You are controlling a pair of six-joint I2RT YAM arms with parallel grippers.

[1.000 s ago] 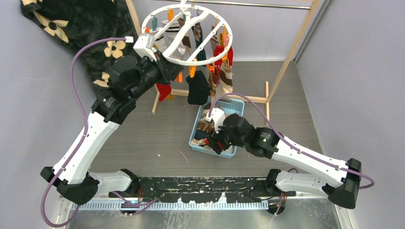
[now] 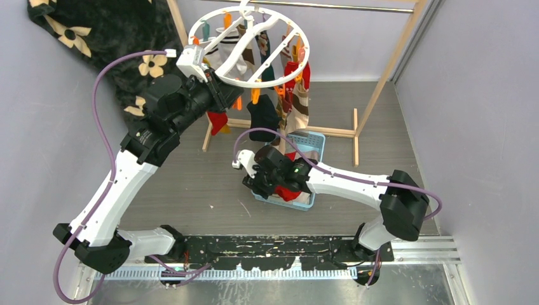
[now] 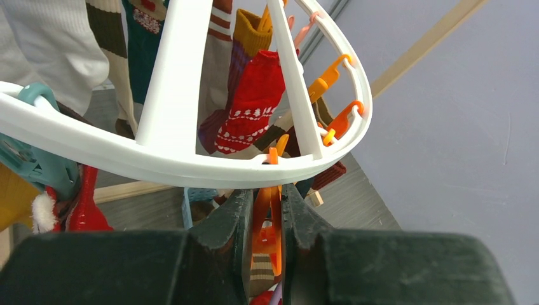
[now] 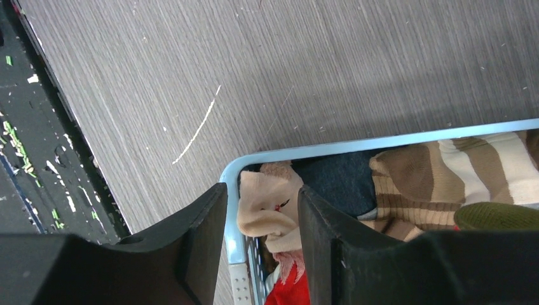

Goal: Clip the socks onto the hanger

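The round white hanger carries orange and teal clips and several hung socks, among them a red patterned sock. My left gripper is at the hanger's near rim, shut on an orange clip that hangs below it. No sock shows in that clip. My right gripper is low over the near left corner of the blue basket. It stands part open, its fingers on either side of a beige sock, which lies crumpled in the corner; I cannot tell whether they touch it.
Striped socks, a dark blue sock and a red one lie in the basket. A wooden rack stands behind. Floor left of the basket is clear. A dark flowered cloth hangs at the left.
My left arm and the hanger stay put.
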